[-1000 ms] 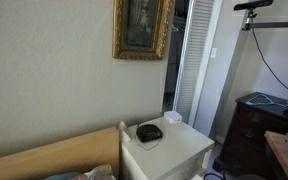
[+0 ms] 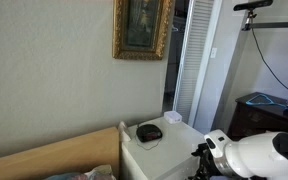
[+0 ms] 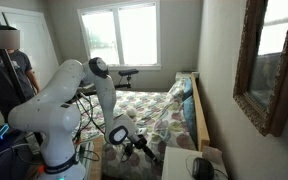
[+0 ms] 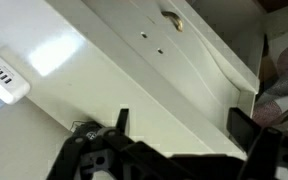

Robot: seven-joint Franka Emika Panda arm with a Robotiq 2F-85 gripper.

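My gripper stands open in the wrist view, nothing between its dark fingers. Below it is the white nightstand, its front carrying a brass handle and two small dark holes. Whether a drawer there stands open is hard to tell. In exterior view 1, the gripper is low at the right side of the nightstand; its fingertips are too small to make out. Exterior view 2 has the arm reaching down beside the bed, with the nightstand to its right.
On the nightstand top sit a black object and a small white box. Patterned bedding covers the bed, its wooden headboard against the wall. A dark dresser stands to the right.
The arm has come further into exterior view 1 from the lower right, moving left and up toward the nightstand's side. The nightstand and objects on it look unmoved.
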